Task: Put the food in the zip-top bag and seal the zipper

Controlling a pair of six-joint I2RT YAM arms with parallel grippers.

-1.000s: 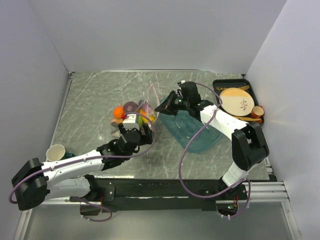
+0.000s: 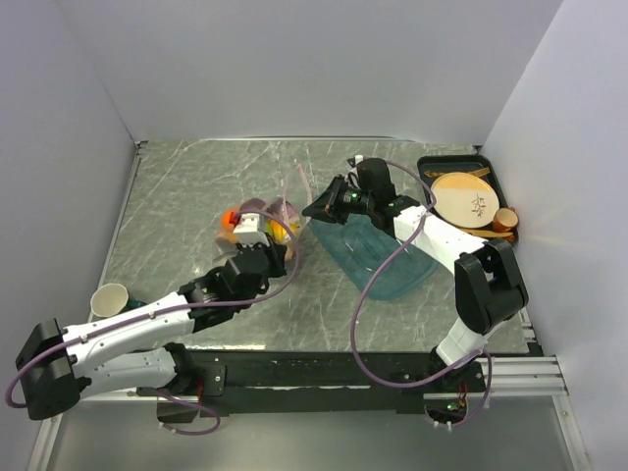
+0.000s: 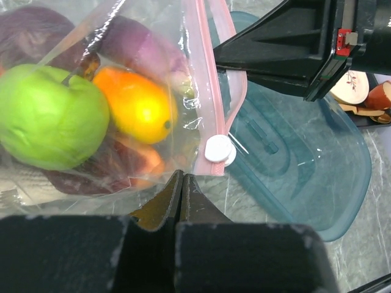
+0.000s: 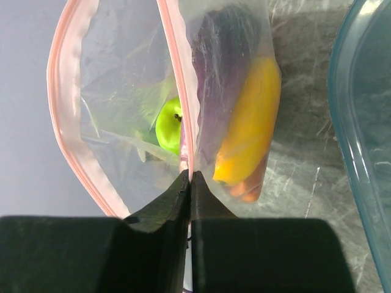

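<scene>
The clear zip top bag (image 3: 189, 79) lies on the table with its pink-edged mouth open to the right. Inside are a green fruit (image 3: 52, 116), an orange-yellow item (image 3: 137, 107) and purple food (image 3: 143, 52). My right gripper is closed on the pink rim, holding that side up. In the left wrist view, a white slider (image 3: 218, 148) sits at the near end of the zipper. My left gripper is shut just short of the bag's near edge and slider, and nothing shows between its fingers.
A blue translucent bin (image 2: 378, 265) stands right of the bag, beneath my right arm. Further right is a black tray (image 2: 466, 162) with a plate (image 2: 466, 200) and a brown cup (image 2: 504, 220). A white cup (image 2: 110, 300) stands at the left. The table's back left is clear.
My left gripper's fingers have gone from spread apart to shut, and the gripper has turned slightly beside the bag. The right arm has stayed in place at the rim.
</scene>
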